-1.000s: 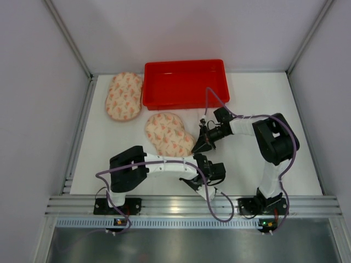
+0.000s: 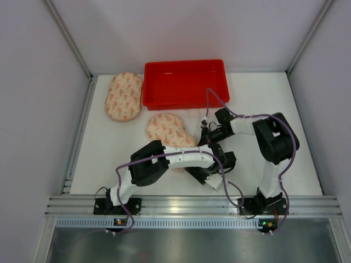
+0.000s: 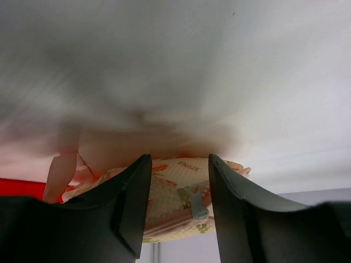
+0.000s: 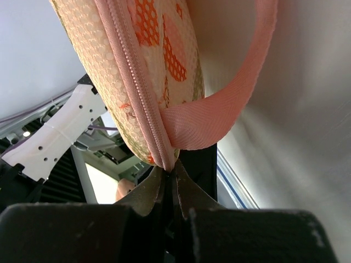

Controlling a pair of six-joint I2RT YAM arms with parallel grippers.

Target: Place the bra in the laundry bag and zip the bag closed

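Note:
The patterned laundry bag (image 2: 167, 131) lies mid-table, partly hidden by my left arm; its zipper (image 4: 131, 76) and a pink loop (image 4: 219, 118) show in the right wrist view. My right gripper is shut at the end of the zipper edge, pinching the bag there. In the left wrist view my left gripper stands open, with the bag's zipped edge and its grey zipper pull (image 3: 197, 204) just beyond and between its fingers. I cannot make out a bra.
A second patterned bag (image 2: 123, 96) lies at the back left. A red bin (image 2: 185, 103) stands behind. The table's right part (image 2: 269, 93) is clear apart from my right arm.
My left arm has moved rightward across the front of the table, toward the right gripper. The right arm and the bag look almost unchanged.

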